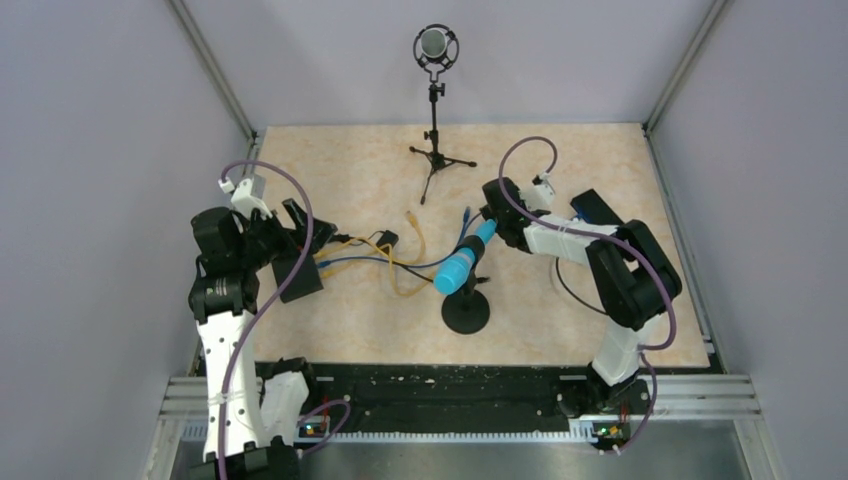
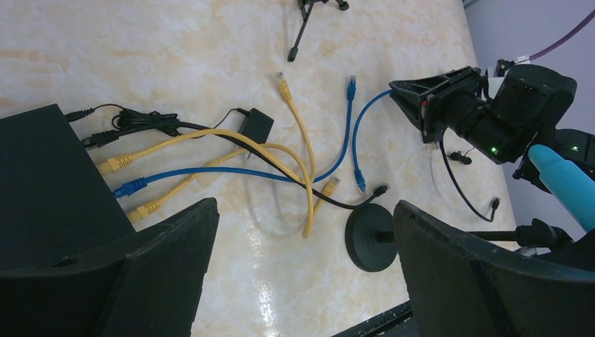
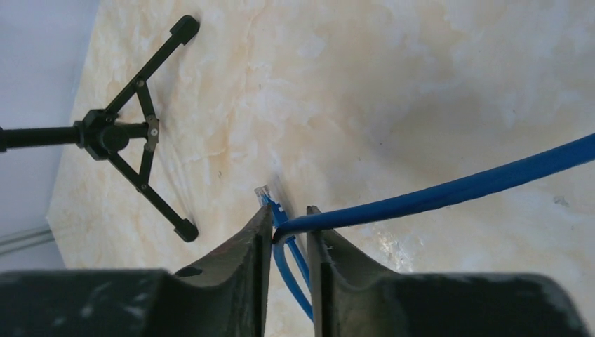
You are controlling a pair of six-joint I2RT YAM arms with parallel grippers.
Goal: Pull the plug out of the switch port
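The black switch (image 2: 49, 182) lies at the left with yellow, blue and black cables plugged in; in the top view my left arm hangs over it (image 1: 297, 280). My left gripper is open above the table, nothing between its fingers. At the right, my right gripper is raised, a blue cable (image 3: 449, 193) lying across or between its fingertips, which look a little apart; whether they grip it is unclear. A blue plug (image 2: 359, 181) and another blue plug (image 2: 351, 88) lie on the table, as does a yellow plug (image 2: 330, 188).
A microphone stand (image 1: 433, 140) is at the back. A second stand (image 1: 465, 312) with a light-blue cylinder (image 1: 455, 270) stands at front centre, near my right arm. A dark flat object (image 1: 597, 208) lies at the right. The front-left table surface is largely clear.
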